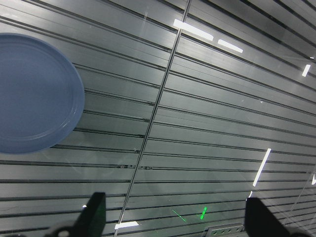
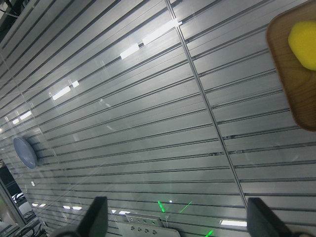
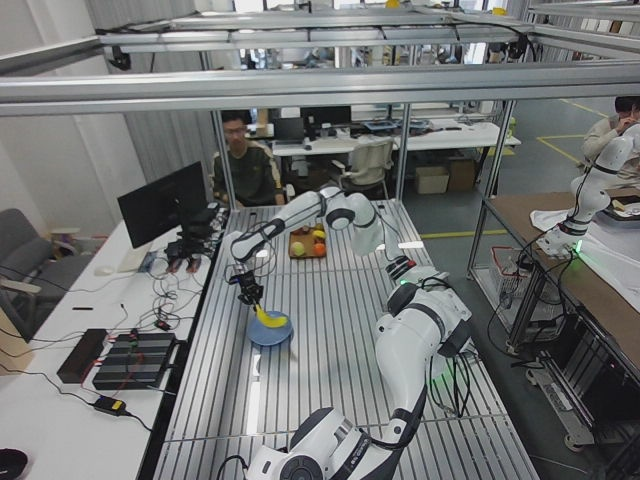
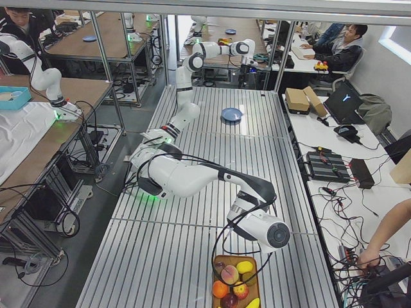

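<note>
In the camera left view, a yellow banana (image 3: 272, 321) is at the far arm's dark gripper (image 3: 250, 294), over a blue plate (image 3: 258, 336). The camera right and left wrist views show the plate (image 4: 231, 114) (image 1: 34, 94) empty. The left wrist view has my left gripper open, nothing between its fingers. The right wrist view has my right gripper with fingers apart and nothing between them, a brown tray (image 2: 281, 59) with a yellow object at upper right, and the plate (image 2: 24, 152) far left. These views disagree on whether the banana is held.
The fruit tray (image 3: 296, 253) is at the slatted table's far end in the camera left view. Much of the table is bare. Cables hang from both arms; desks with electronics and seated people are beside and beyond the frame.
</note>
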